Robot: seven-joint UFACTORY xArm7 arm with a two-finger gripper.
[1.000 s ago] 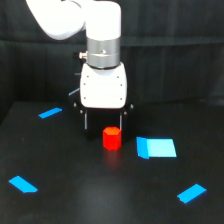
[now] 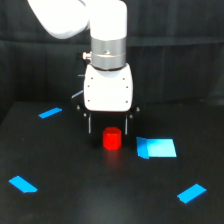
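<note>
A small red block (image 2: 112,140) sits on the black table, near the middle of the camera view. Just above it hangs my gripper (image 2: 109,128), pointing down beneath the white hand. Its dark fingers are spread apart, one to the left of the block and one to the right in this view, so the gripper is open. The fingertips are hard to make out against the black background. Whether they are level with the block or still above it, I cannot tell.
Right of the block lies a pale cyan square (image 2: 161,148) with a darker blue strip along its left side. Blue tape marks lie at the back left (image 2: 50,113), front left (image 2: 22,184) and front right (image 2: 192,193). The table in front of the block is clear.
The hand has shifted a little to the right and slightly lower, so the fingers are now more evenly placed about the red block. The block has not visibly moved.
</note>
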